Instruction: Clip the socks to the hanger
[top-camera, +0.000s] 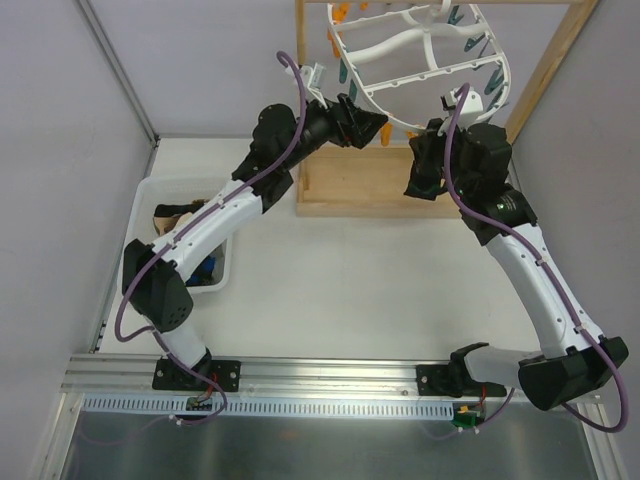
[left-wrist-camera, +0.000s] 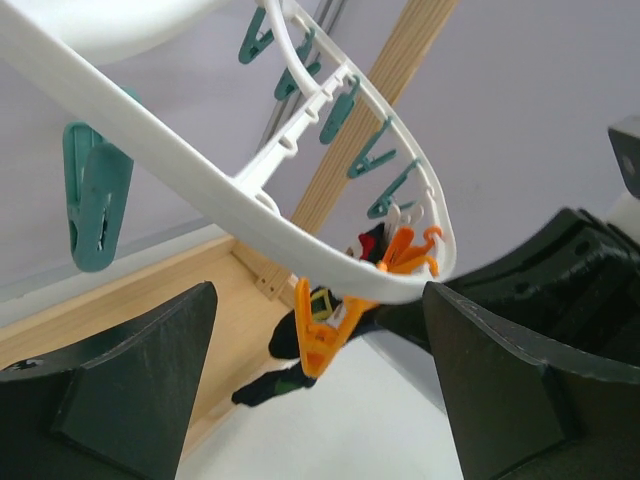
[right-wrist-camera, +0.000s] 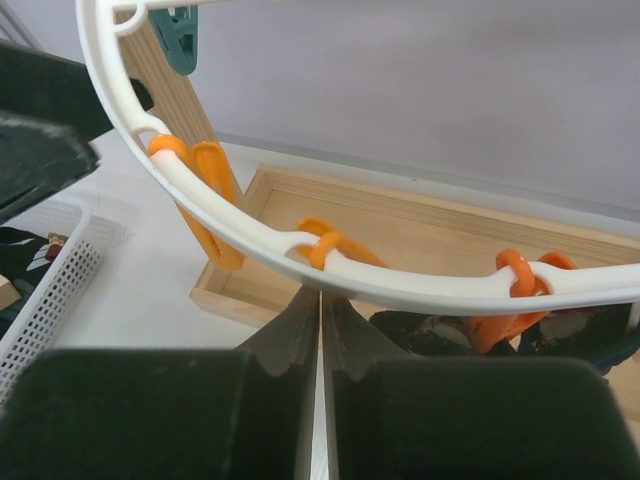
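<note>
The white hanger with orange and teal clips hangs at the top of the top view. Dark socks hang at its orange clips on the right, beside my right gripper, whose fingers are shut below the rim in the right wrist view; what lies between their tips is hard to make out. My left gripper is at the hanger's left front, its fingers parted, with nothing visible between them; in the left wrist view they frame an orange clip on the rim.
A white basket with more socks stands at the left. A wooden frame surrounds the hanger, with a wooden base board below. The white table in front is clear.
</note>
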